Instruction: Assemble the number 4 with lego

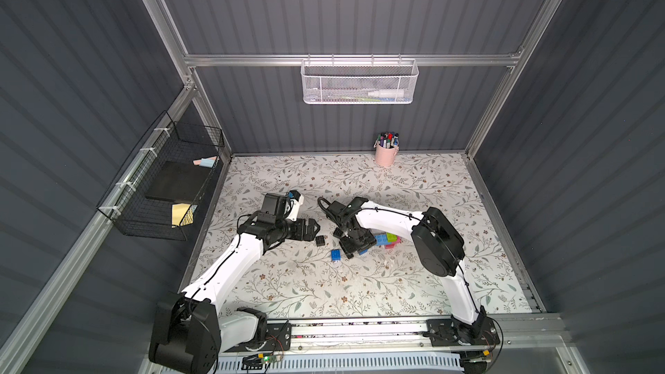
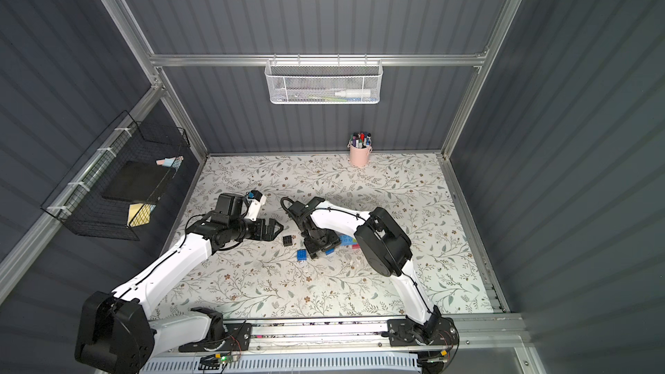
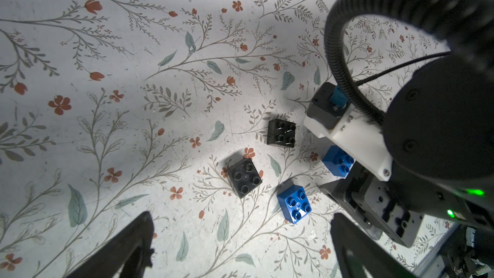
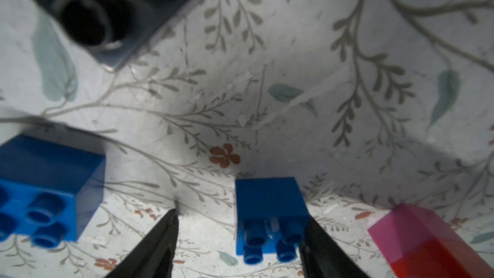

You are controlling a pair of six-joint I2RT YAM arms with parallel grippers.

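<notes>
My right gripper is low over the table, its fingers part open around a small blue brick (image 4: pixel 270 195). That brick lies nearer the right-hand finger (image 4: pixel 329 257), and a gap shows on the other side. A second blue brick (image 3: pixel 294 203) rests to the left of the right gripper. Two black bricks, one nearer black brick (image 3: pixel 245 177) and one farther black brick (image 3: pixel 281 132), lie apart on the table. My left gripper stands open above the table at the left, nothing between its fingers.
Light blue (image 1: pixel 381 239), green (image 1: pixel 392 237) and pink-red (image 4: pixel 437 242) bricks cluster just right of the right gripper, partly hidden by its arm. A pink pen cup (image 1: pixel 386 154) stands at the back. The table's front is clear.
</notes>
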